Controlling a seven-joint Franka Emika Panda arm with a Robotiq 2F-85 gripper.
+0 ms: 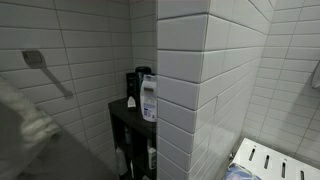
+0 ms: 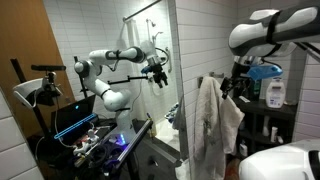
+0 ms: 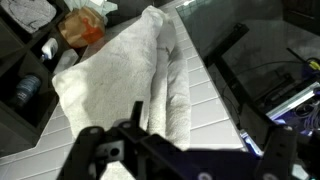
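Note:
A whitish towel [image 2: 217, 115] hangs over the tiled partition in exterior view 2, its lower part loose. My gripper [image 2: 236, 88] is beside the towel's upper right side, close in front of the shelf. Seen from the wrist, the towel [image 3: 125, 75] drapes along the tiles, with dark finger parts [image 3: 132, 135] at the bottom of the view. The gripper stands open, and no cloth shows clamped in it. Whether a finger touches the cloth, I cannot tell. At the left edge of exterior view 1, a blurred pale cloth [image 1: 22, 130] is partly visible.
A dark shelf [image 1: 130, 125] holds a white bottle [image 1: 149, 98] and dark containers, close behind the towel. The tiled partition [image 1: 190, 90] juts out as an obstacle. A white slatted bench [image 1: 275, 162] stands at right. A white arm [image 2: 110, 60] appears at left, perhaps mirrored.

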